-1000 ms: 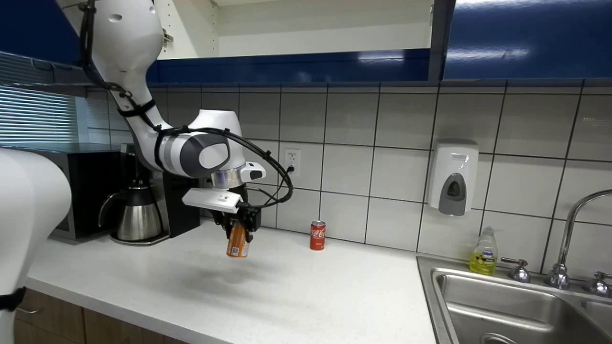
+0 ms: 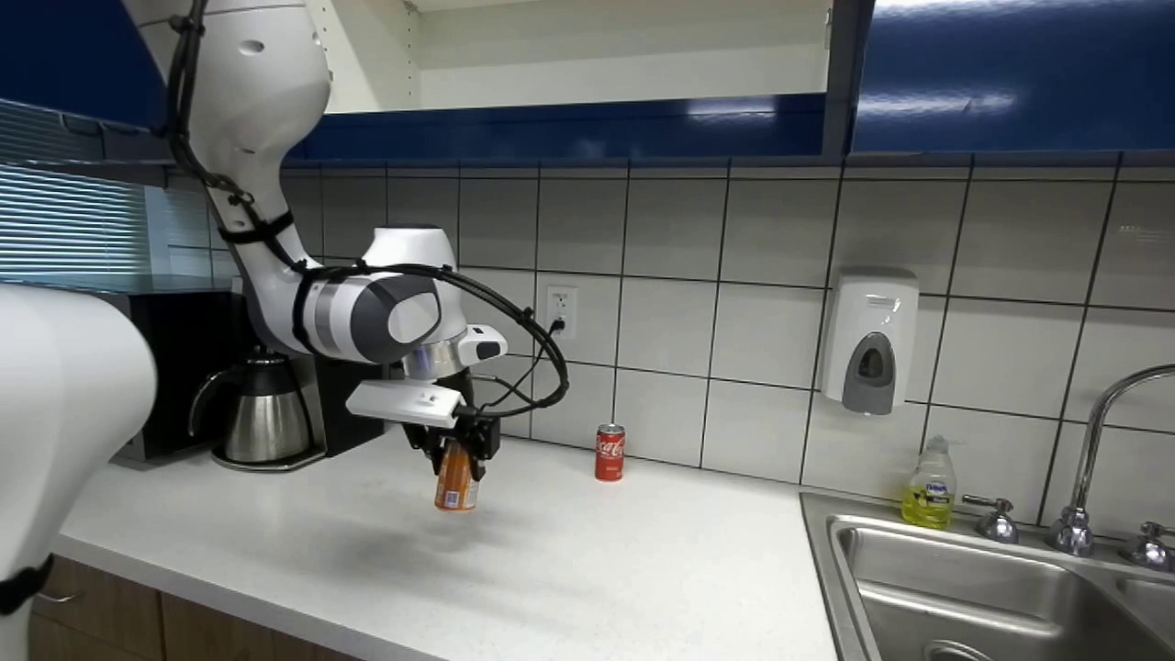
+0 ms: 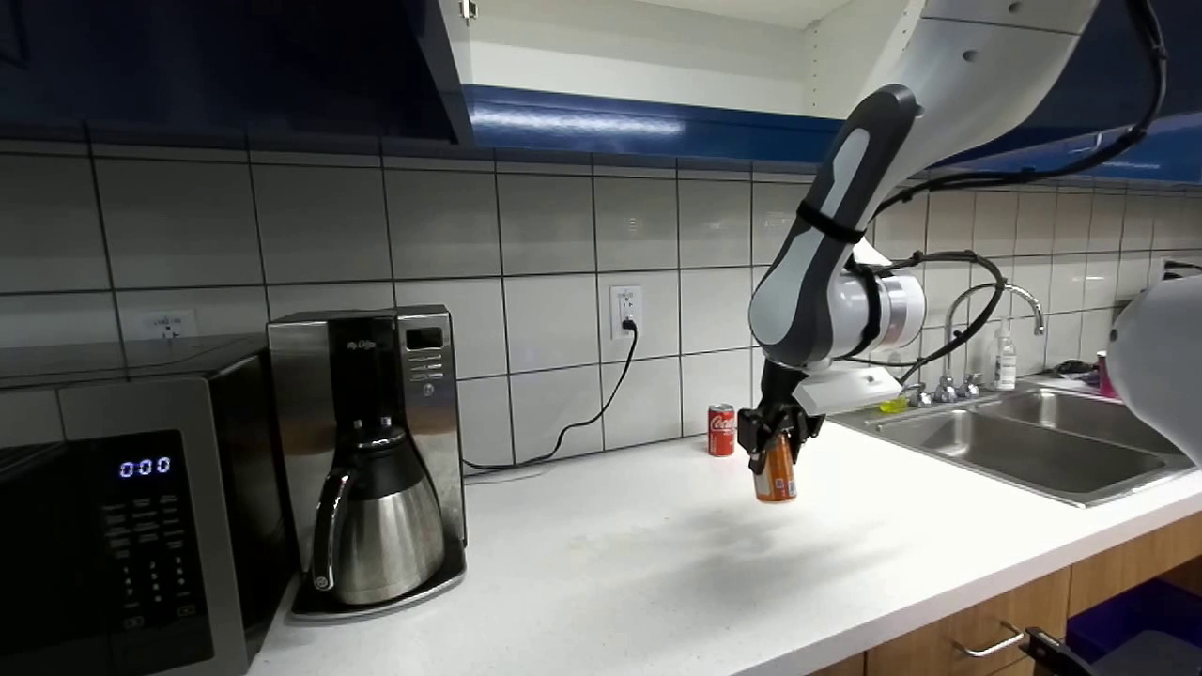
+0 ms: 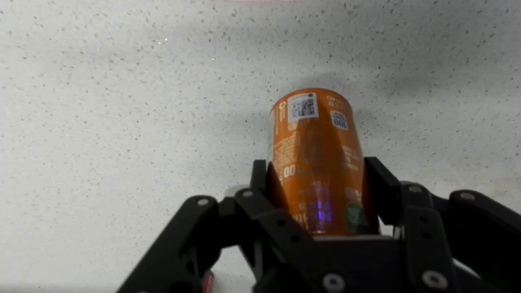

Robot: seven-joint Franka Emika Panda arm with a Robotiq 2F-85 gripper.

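Observation:
An orange can (image 2: pixel 456 480) is held between the fingers of my gripper (image 2: pixel 453 450), which is shut on its upper part. In exterior view 2 the orange can (image 3: pixel 775 479) hangs slightly tilted below the gripper (image 3: pixel 779 437), above the white counter. The wrist view shows black fingers (image 4: pixel 383 188) on both sides of the orange can (image 4: pixel 317 146), with printed labels near its far end; the near end is hidden by the gripper. A red Coca-Cola can (image 2: pixel 609 453) stands upright on the counter by the tiled wall.
A coffee maker (image 3: pixel 423 372) with a steel carafe and a microwave (image 3: pixel 124 507) stand at the left. The sink (image 2: pixel 980 595) and a soap bottle (image 2: pixel 931 485) are at the right. Above is an open cabinet (image 2: pixel 617 55). The counter's middle (image 2: pixel 661 573) is bare.
My gripper has come down a little with the orange can in its grip, bringing the can closer to the counter. The red can has stayed put.

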